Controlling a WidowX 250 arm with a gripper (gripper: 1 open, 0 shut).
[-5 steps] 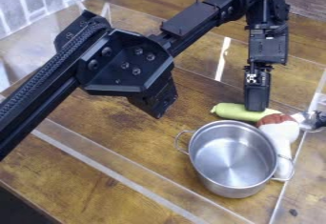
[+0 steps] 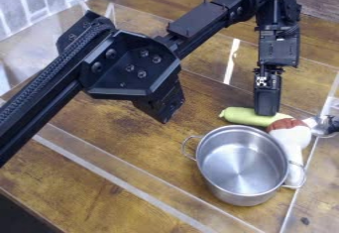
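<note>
My gripper [image 2: 267, 100] points straight down at the upper right, its tips at a long pale green vegetable [image 2: 247, 115] lying behind the steel pot. Whether the fingers close around it is too small to tell. A white and reddish-brown object [image 2: 288, 136] lies beside it, partly behind the pot, with a shiny metal piece [image 2: 322, 126] at its right. The two-handled steel pot [image 2: 239, 175] stands empty at the lower right.
The wooden table [image 2: 106, 163] is clear on the left, with transparent strips across it. The black arm spans the top left and centre. A white slatted edge runs along the back left.
</note>
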